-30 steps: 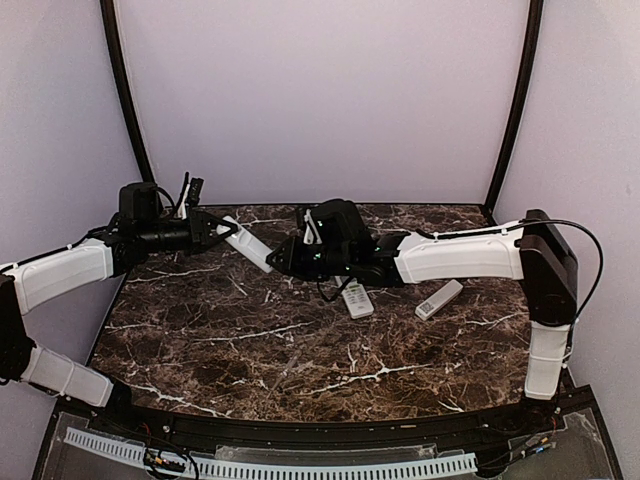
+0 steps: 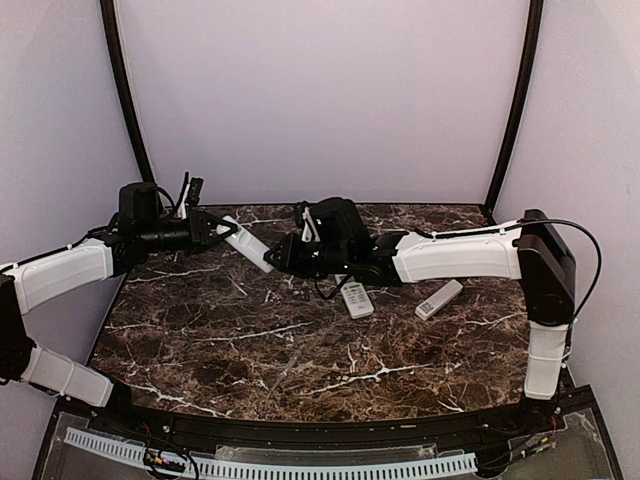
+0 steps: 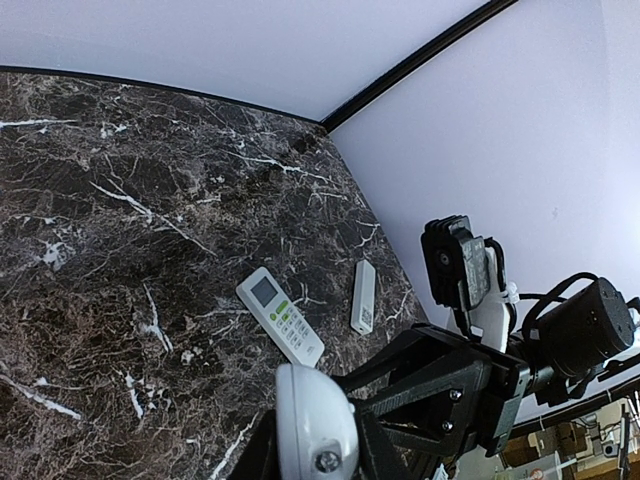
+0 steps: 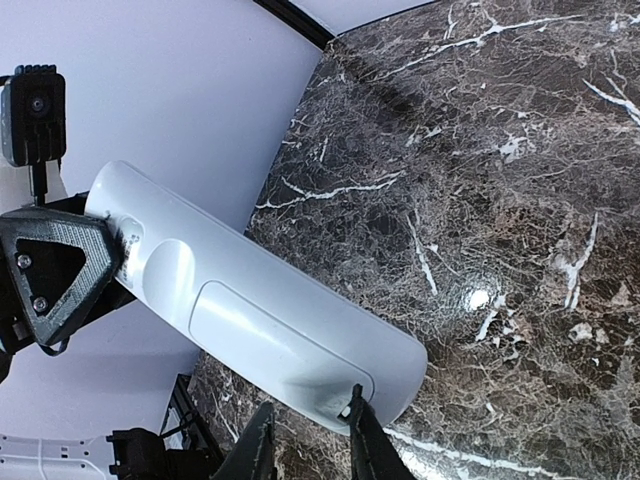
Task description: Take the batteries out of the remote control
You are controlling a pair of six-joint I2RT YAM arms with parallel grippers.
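Note:
A white remote control point(image 2: 247, 245) point(image 4: 255, 290) is held in the air between both grippers, its back with a long cover panel showing in the right wrist view. My left gripper point(image 2: 222, 229) is shut on its upper end. My right gripper point(image 2: 279, 257) is at the lower end, shut on it, with its dark fingertips point(image 4: 358, 405) against the cover's end. The left wrist view shows the remote end-on point(image 3: 315, 420), hiding much of the fingers. No batteries can be seen.
A second remote with buttons point(image 2: 355, 297) point(image 3: 280, 315) lies on the marble table point(image 2: 230, 350), with a plain white bar-shaped object point(image 2: 438, 299) point(image 3: 363, 297) to its right. The table's front half is clear. Walls stand at both sides and the back.

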